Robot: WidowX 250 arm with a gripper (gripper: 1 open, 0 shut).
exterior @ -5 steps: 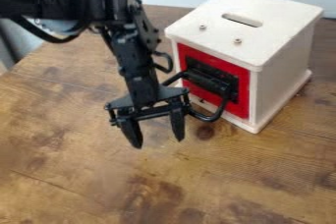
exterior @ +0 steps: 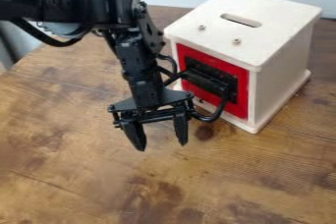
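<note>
A pale wooden box (exterior: 270, 46) with a slot in its top stands at the right, its red front panel (exterior: 195, 49) carrying a black latch fitting (exterior: 210, 80). My gripper (exterior: 156, 138) points down over the table in front of the box's left corner, its two fingers apart with nothing visible between them. A curved black handle sticks out from the box beside it, partly in front of the panel.
The wooden table (exterior: 118, 184) is clear in front and to the left. A pale wall shows at the top left.
The arm and gripper have shifted slightly, the gripper ending a little lower in view. The box has not moved.
</note>
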